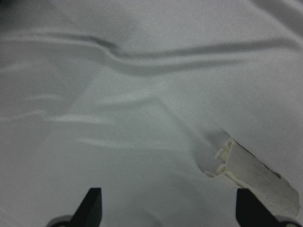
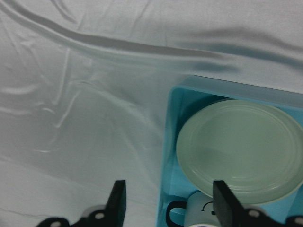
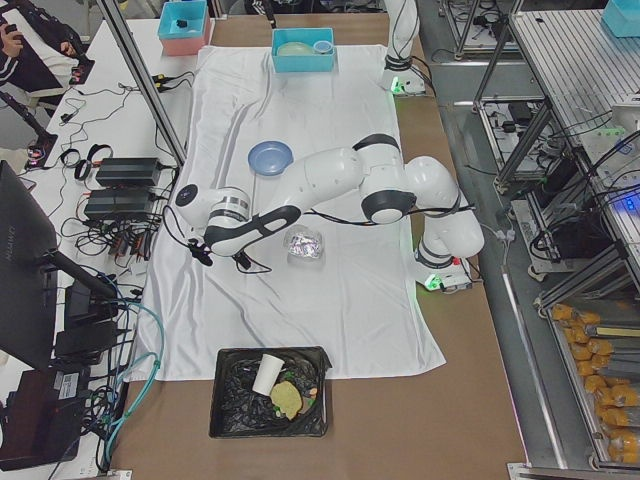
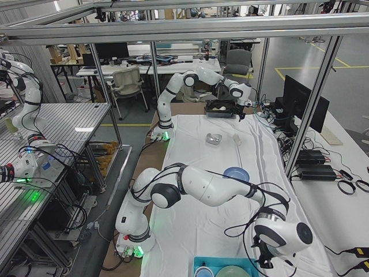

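Note:
In the left wrist view a crumpled white paper item lies on the cloth, right of centre below my open, empty left gripper. It also shows as a pale piece in the camera right view. My right gripper is open and empty, above the cloth beside a blue bin. The bin holds a pale green plate and a light cup with a dark handle.
A blue plate and foil container rest mid-cloth. A black lined tray with a white cup and food items sits at the near end. Cables and monitor line the side table.

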